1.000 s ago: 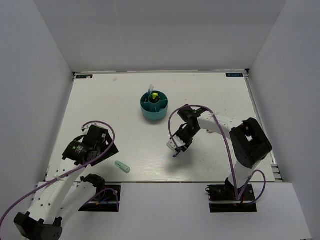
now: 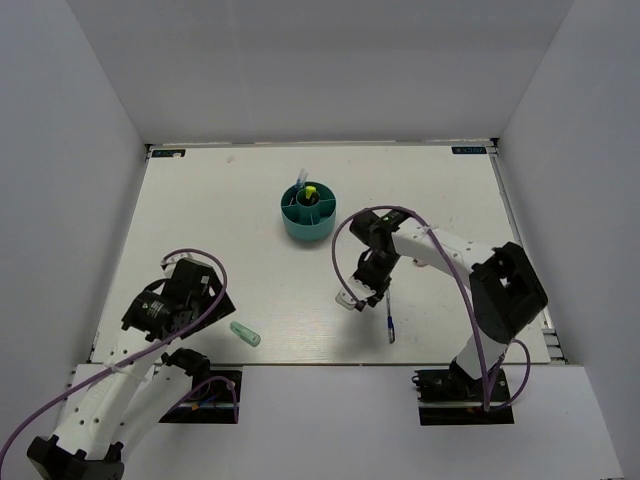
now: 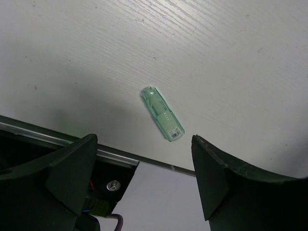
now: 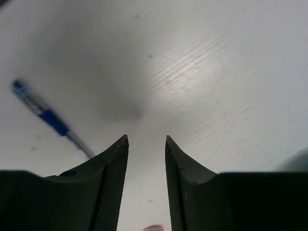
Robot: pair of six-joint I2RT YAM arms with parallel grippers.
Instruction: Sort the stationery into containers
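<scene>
A blue-and-clear pen (image 2: 391,320) lies on the table just right of my right gripper (image 2: 372,298). In the right wrist view the same pen (image 4: 55,120) is left of the fingers, its lower end hidden behind a finger. That gripper stands part open above bare tabletop, nothing between its fingers. At the front left lies a green translucent case (image 2: 245,333). My left gripper is open above and behind it, with the case (image 3: 163,115) beyond the fingertips. A teal divided holder (image 2: 307,229) stands toward the back centre.
Inside the holder are a yellow item (image 2: 311,190) and a clear upright one (image 2: 301,178). A small pinkish object (image 4: 154,228) peeks in at the lower edge of the right wrist view. The table's back right and left are clear.
A second ago the pen's blue end showed under the right gripper; now the pen lies apart, to its right. The right arm has shifted slightly; the left is nearly still.
</scene>
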